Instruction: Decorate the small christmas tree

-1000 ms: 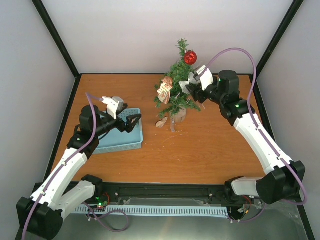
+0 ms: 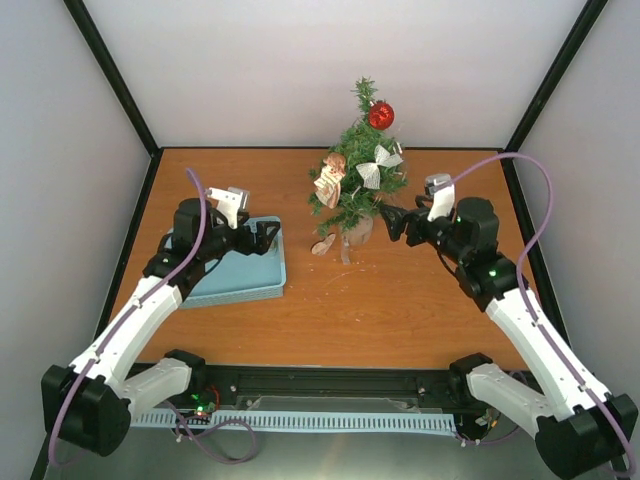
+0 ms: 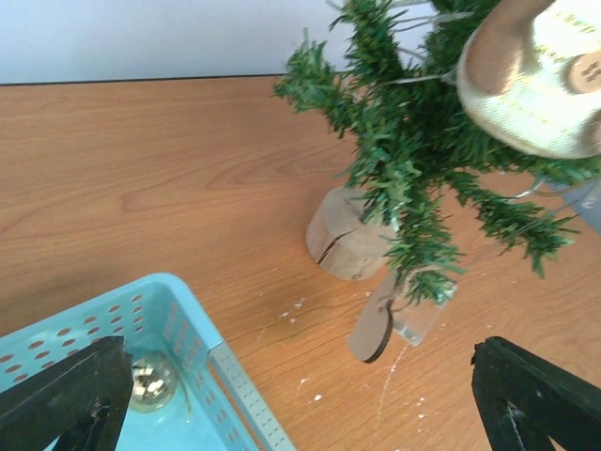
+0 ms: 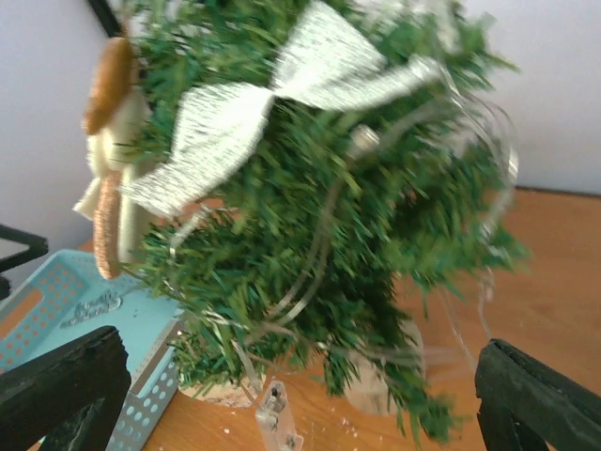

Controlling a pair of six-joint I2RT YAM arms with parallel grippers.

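Note:
The small Christmas tree (image 2: 352, 175) stands upright toward the back of the table on a wooden base (image 3: 347, 233). Near its top hangs a red ball (image 2: 381, 115). A silvery white bow (image 2: 378, 167) sits on its front, with a beige-and-gold ornament (image 2: 330, 181) to the left. Low on the tree hang a small wooden piece (image 3: 373, 324) and a clear one (image 4: 276, 418). My right gripper (image 2: 392, 221) is open at the tree's right side, nothing held. Over the blue basket (image 2: 233, 296) my left gripper (image 2: 267, 231) stands open and empty.
Inside the basket lie a shiny round ornament (image 3: 152, 381) at one corner and a small silvery piece (image 4: 99, 305). Bare table (image 2: 380, 320) stretches in front of the tree and to its right.
My right gripper has drawn back from beside the bow, down and slightly right; the bow stays on the tree, now fully visible. The left arm has shifted only slightly.

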